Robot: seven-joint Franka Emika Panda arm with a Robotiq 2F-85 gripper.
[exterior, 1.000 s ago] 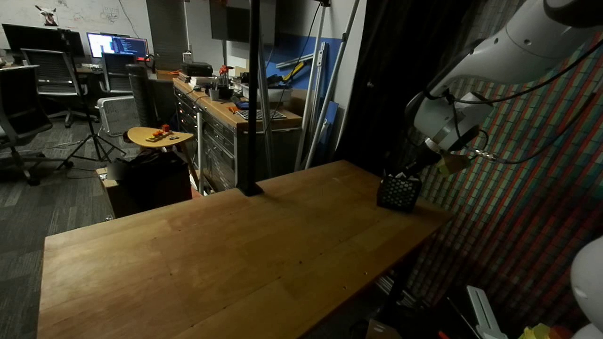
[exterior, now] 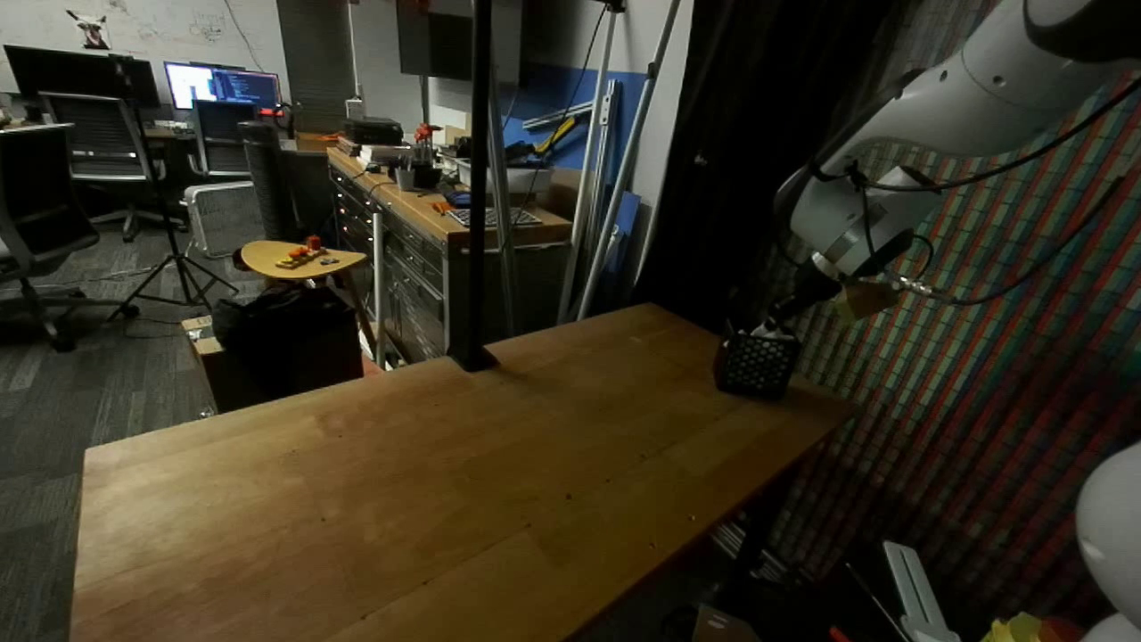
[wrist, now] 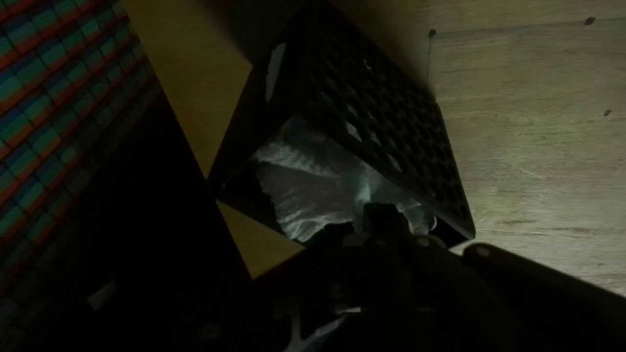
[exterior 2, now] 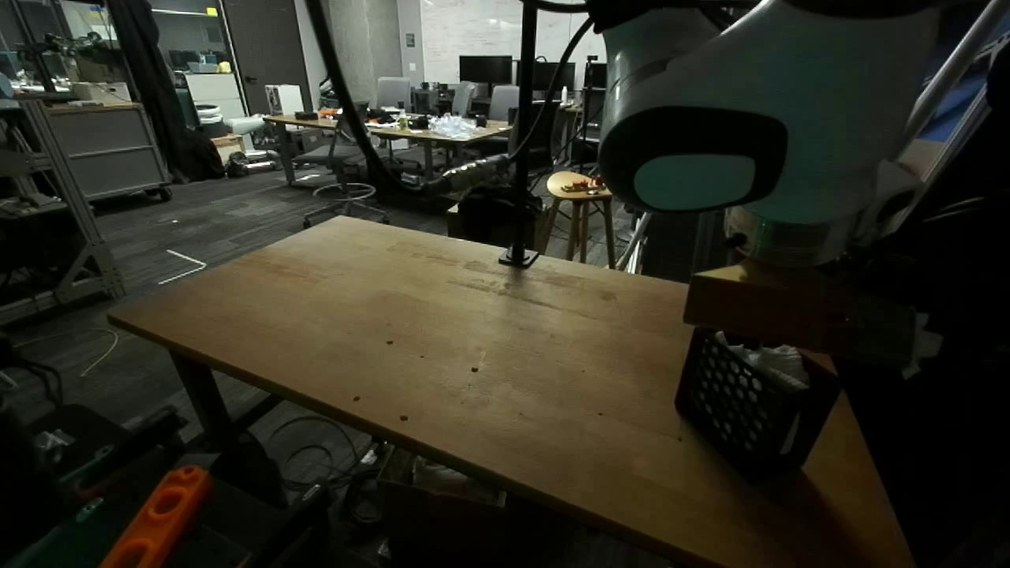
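A black basket (exterior: 755, 364) with perforated sides stands at the table's right end in exterior view 1. White crumpled cloth or tissue (wrist: 317, 182) fills part of it and shows at its open top. My gripper (exterior: 778, 317) points down at that opening. Its dark fingertips (wrist: 384, 217) overlap the white material in the wrist view, and the fingers are shut. Whether a thin fold is pinched between them is too dark to tell. From exterior view 2, the white material (exterior 2: 772, 360) shows over the basket's rim, with the fingers hidden.
Most of the wooden table (exterior: 428, 471) is bare. A black post (exterior: 479, 214) rises from its far edge. The basket is close to the table's right end, with a striped, multicoloured curtain (exterior: 920, 428) beyond. A cable (exterior: 1027, 278) hangs from the arm.
My gripper has risen slightly above the basket. A little more white material shows at the basket's top. The basket stands in about the same spot.
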